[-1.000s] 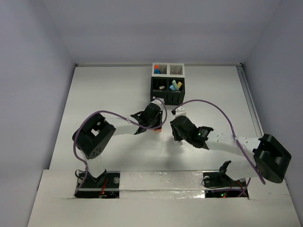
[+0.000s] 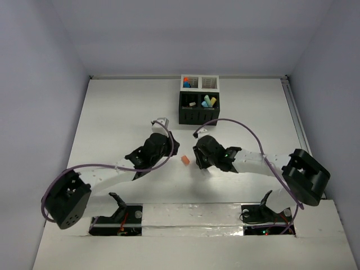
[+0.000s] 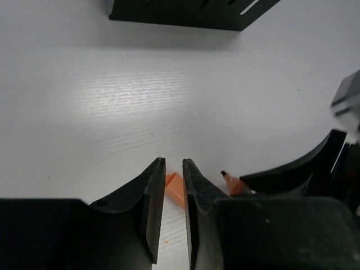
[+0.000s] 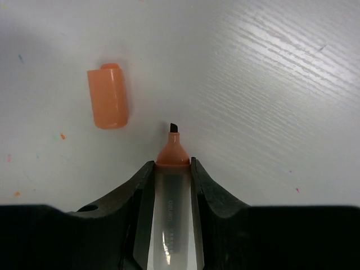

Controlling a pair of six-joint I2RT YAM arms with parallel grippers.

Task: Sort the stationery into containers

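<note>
An uncapped marker (image 4: pixel 171 219) with a grey body, orange collar and black tip is between the fingers of my right gripper, which is shut on it near the collar. On the table lies an orange cap (image 4: pixel 108 97), apart from the marker tip. From above, the cap (image 2: pixel 185 160) sits between the two grippers. My left gripper (image 2: pixel 175 146) is up and to the left of it. In the left wrist view the left gripper stands slightly open, the cap (image 3: pixel 175 189) showing on the table beyond the gap. Nothing is held there.
At the back, a black box (image 2: pixel 197 116) has several markers in its right compartment and a small pale piece in its left. Behind it, a white box (image 2: pixel 201 82) holds orange and blue items on its left side. Open table lies on both sides.
My left gripper has drawn back left from over the cap, leaving the cap uncovered on the table, slightly nearer the front. The right gripper has shifted a little left, holding the marker.
</note>
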